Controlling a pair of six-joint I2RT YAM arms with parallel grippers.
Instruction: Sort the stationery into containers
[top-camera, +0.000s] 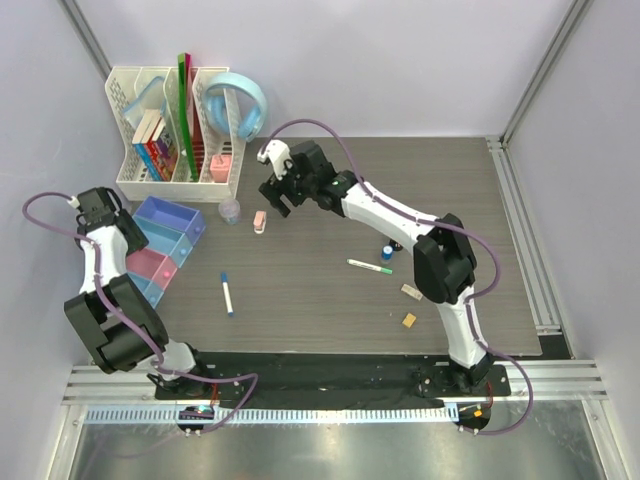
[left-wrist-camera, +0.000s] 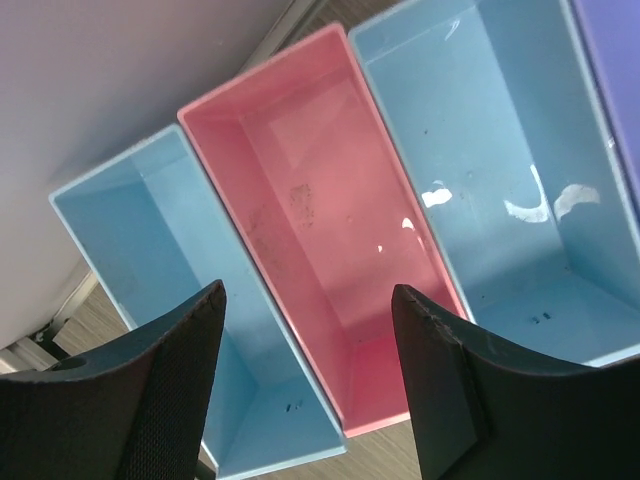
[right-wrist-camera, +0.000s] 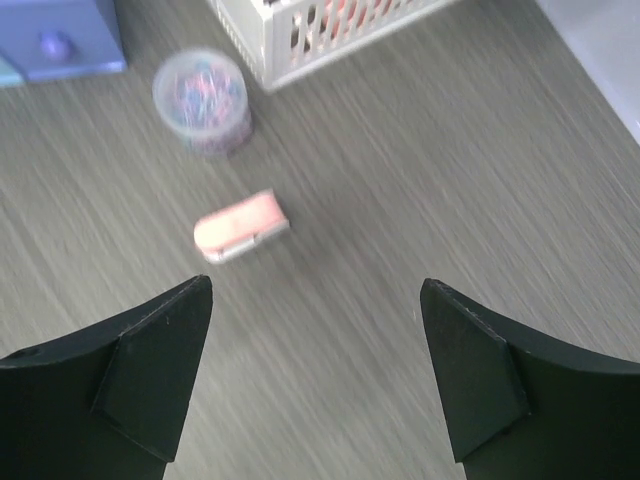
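Over the drawer-like bins hangs my left gripper, its fingers apart and nothing between them. Below it in the left wrist view are a pink bin, a light blue bin and another blue bin, all empty, with a purple bin beyond. My right gripper is open and empty, to the right of the pink stapler. A clear round tub stands behind the stapler. On the table lie a blue-capped marker, a green marker, an eraser and a yellow block.
A white rack with books and blue headphones stands at the back left. A blue-capped bottle is beside the right arm, which partly hides a dark bottle. The table's middle is mostly clear.
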